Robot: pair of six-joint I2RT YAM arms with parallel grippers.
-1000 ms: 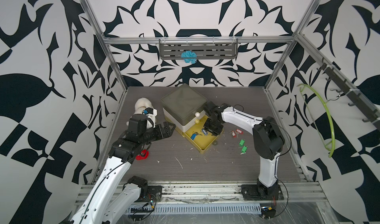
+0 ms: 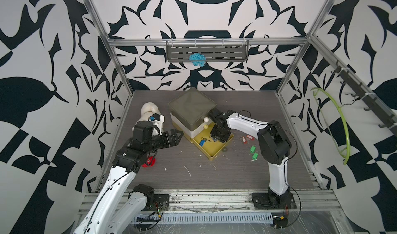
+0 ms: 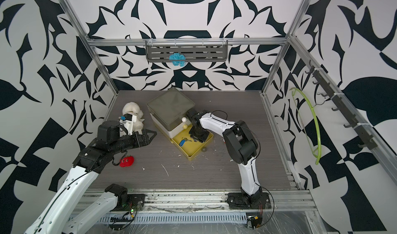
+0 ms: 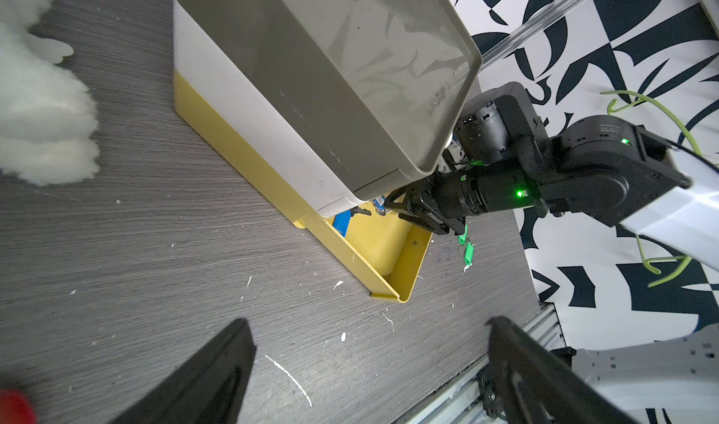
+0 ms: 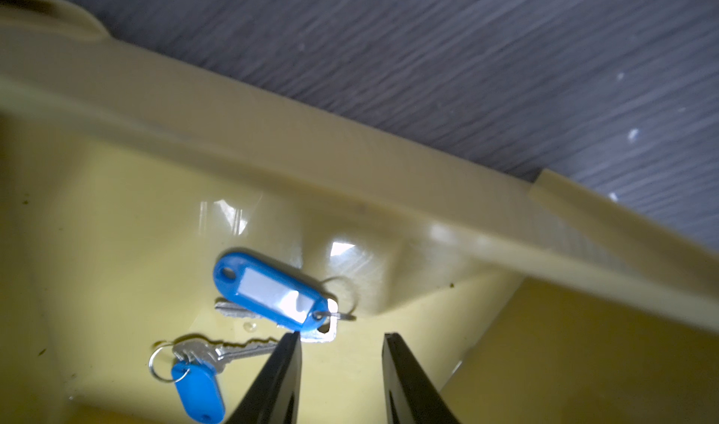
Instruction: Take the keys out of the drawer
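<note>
A yellow drawer [image 2: 211,153] stands pulled out of the box [image 2: 190,108] with the grey top. Inside lie two key sets: a blue tag with a white label [image 5: 269,289] over a key, and a smaller blue tag [image 5: 198,390] with a ring and key [image 5: 251,350]. My right gripper is down inside the drawer, fingers apart beside the keys, nothing seen between them. My left gripper is open, in the air left of the drawer, over the table.
A white plush [image 3: 132,112] sits at the left, a red object [image 3: 126,161] at the front left. Small green [image 2: 252,149] and red pieces [image 2: 249,137] lie right of the drawer. The front middle of the table is largely clear.
My right arm has shifted slightly left since a second ago, its gripper now further over the drawer and hiding more of the keys. My left arm looks unchanged.
</note>
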